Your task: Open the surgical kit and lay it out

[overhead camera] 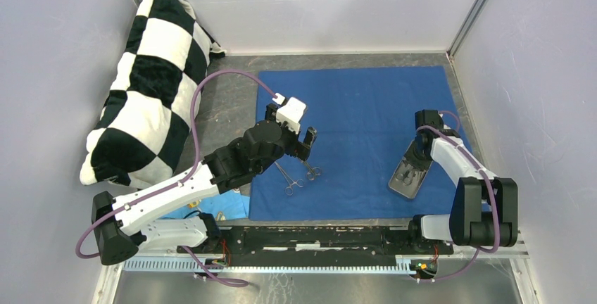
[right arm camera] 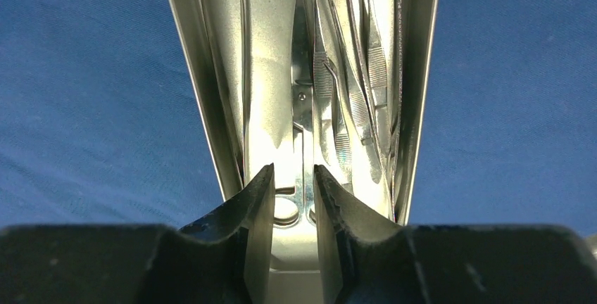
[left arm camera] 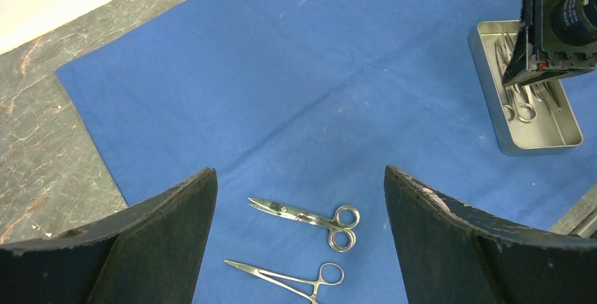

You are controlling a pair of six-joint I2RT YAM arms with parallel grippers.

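A metal tray holds several steel instruments at the right side of the blue cloth. In the right wrist view, scissors lie lengthwise along the tray's middle, with several tweezers and slim handles to their right. My right gripper is over the tray, slightly open, its fingertips either side of the scissors' handle end in that view; contact cannot be told. My left gripper stands wide open and empty above the cloth. Below it lie scissors and a slender ring-handled clamp, roughly parallel.
A checkered pillow leans at the left wall. Light blue wrapping lies at the front left, partly under the left arm. The cloth's middle and far part are bare.
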